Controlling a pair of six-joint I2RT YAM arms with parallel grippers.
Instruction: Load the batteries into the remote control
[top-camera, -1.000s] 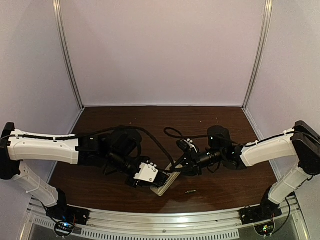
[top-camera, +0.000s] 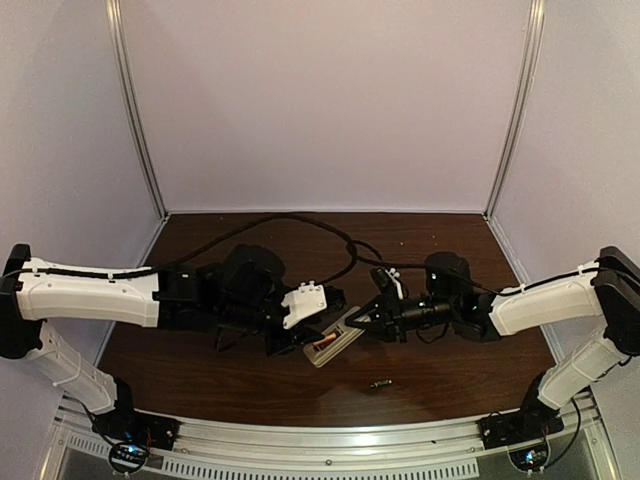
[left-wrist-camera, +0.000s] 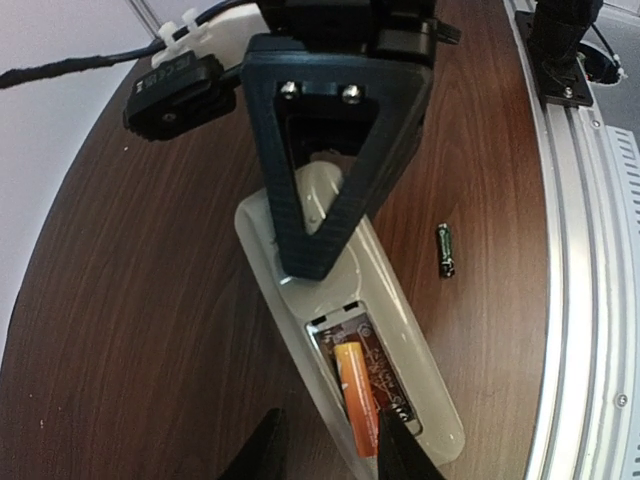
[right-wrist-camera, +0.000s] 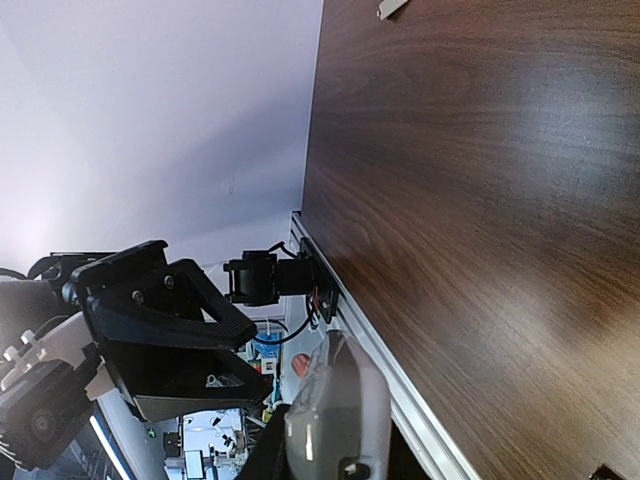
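Note:
The pale remote (left-wrist-camera: 420, 400) is held aloft by my right gripper (top-camera: 358, 318), shut on its upper end. Its compartment lies open, with an orange battery (left-wrist-camera: 357, 395) inside, slanting along one side; whether it is fully seated I cannot tell. My left gripper is at the compartment's lower end, its fingertips apart on either side of the battery; whether they touch it is unclear. A loose battery (top-camera: 381, 383) lies on the table, right of the remote in the top view.
The dark wooden table (top-camera: 240, 390) is otherwise clear behind and to the sides. A metal rail (top-camera: 330, 420) runs along the front edge, with the arm bases on it. Black cables loop over both grippers.
My left gripper has risen and shifted slightly, uncovering more of the orange battery in the top view. The remote's lower end sits a little higher; the right arm moved slightly.

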